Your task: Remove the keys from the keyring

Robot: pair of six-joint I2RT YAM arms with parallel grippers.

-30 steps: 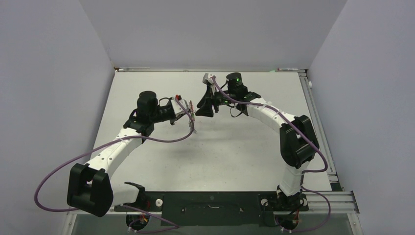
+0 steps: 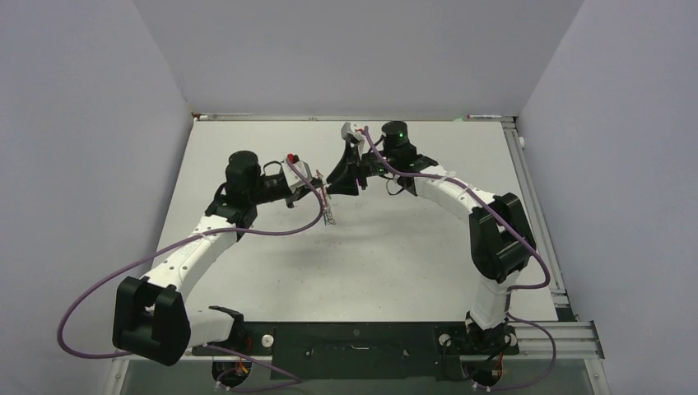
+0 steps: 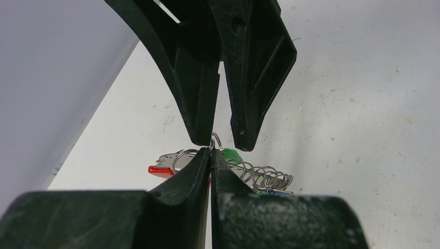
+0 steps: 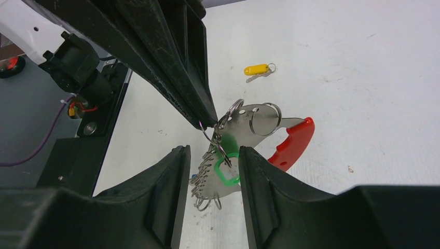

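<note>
My left gripper is shut on a thin steel ring of the keyring bundle (image 2: 328,206), which hangs between both grippers at the table's centre. The bundle shows red and green pieces, metal plates and several rings. In the right wrist view the left fingertips meet a ring above the red-edged plate (image 4: 296,145). My right gripper is part open, its fingertips close round the lower end of that ring link, with a visible gap between them. The left wrist view shows the right fingers just above the bundle.
A yellow-tagged key (image 4: 255,69) lies on the white table (image 2: 370,263), seen in the right wrist view. Walls border the table at back and sides; its front area is clear.
The left gripper has shifted slightly left and up in the top view, and the hanging bundle has tilted a little. The right gripper has moved slightly left.
</note>
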